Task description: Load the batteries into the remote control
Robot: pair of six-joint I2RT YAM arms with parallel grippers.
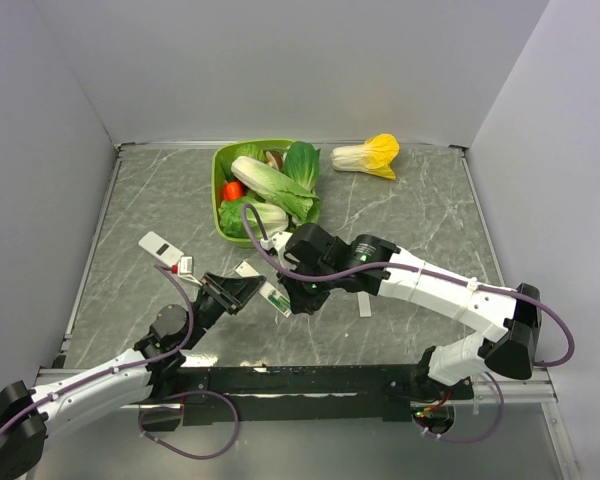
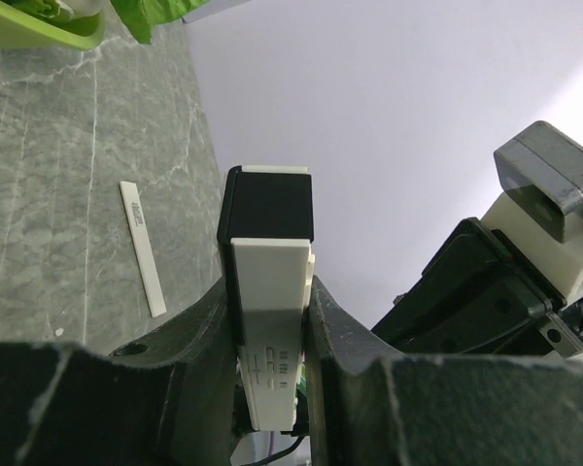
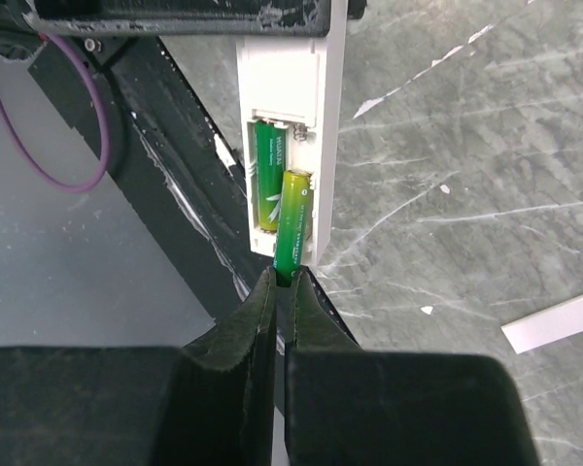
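Observation:
My left gripper (image 1: 257, 287) is shut on the white remote control (image 1: 275, 296), holding it above the table with its battery compartment showing. In the left wrist view the remote's black-tipped end (image 2: 270, 262) stands up between the fingers. In the right wrist view one green battery (image 3: 269, 170) lies in the left slot of the compartment. A second green battery (image 3: 292, 214) sits tilted over the right slot, its upper end against the inside and its lower end raised. The tips of my right gripper are shut, right at that lower end.
A white strip (image 1: 365, 304), perhaps the battery cover, lies on the table to the right. A white handset (image 1: 162, 249) rests at left. Behind are a green basket (image 1: 220, 210) of vegetables and a yellow-leafed cabbage (image 1: 368, 156). The table's right side is otherwise clear.

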